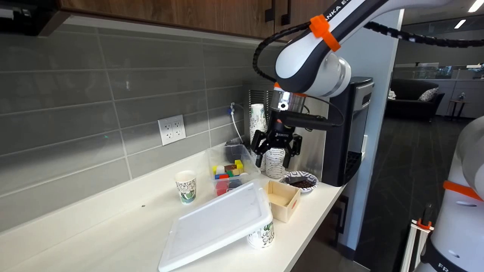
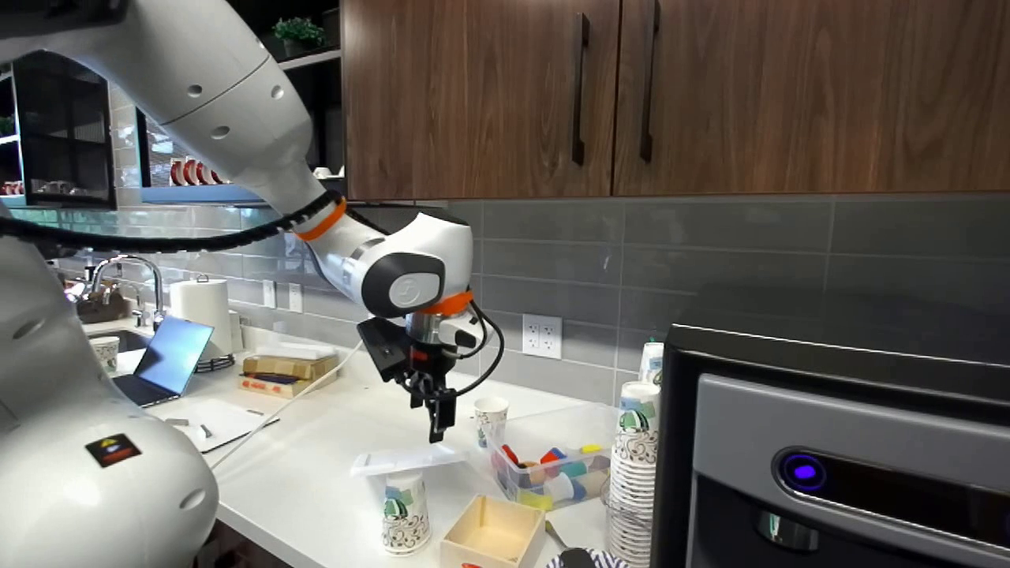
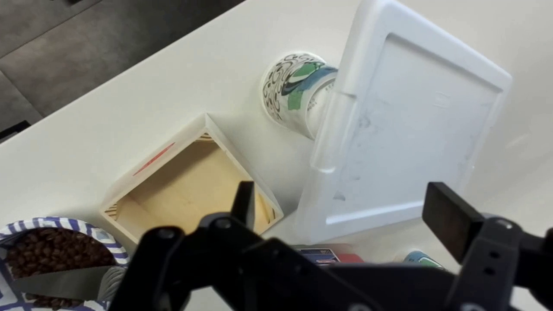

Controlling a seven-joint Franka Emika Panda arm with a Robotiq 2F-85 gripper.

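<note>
My gripper hangs open above the counter, its fingers apart and nothing between them; in the wrist view the fingertips frame the lower part of the scene. A white plastic lid lies tilted, one end propped on an upside-down paper cup and the other on the counter. Beside it sits an empty wooden box. A clear plastic bin holds several colored blocks and other items. Behind it in exterior view 2, a second paper cup stands upright.
A patterned bowl of dark beans with a scoop stands by the box. Tall cup stacks and a black-and-silver machine occupy the counter's end. Overhead are wooden cabinets. Counter space left of the lid is clear.
</note>
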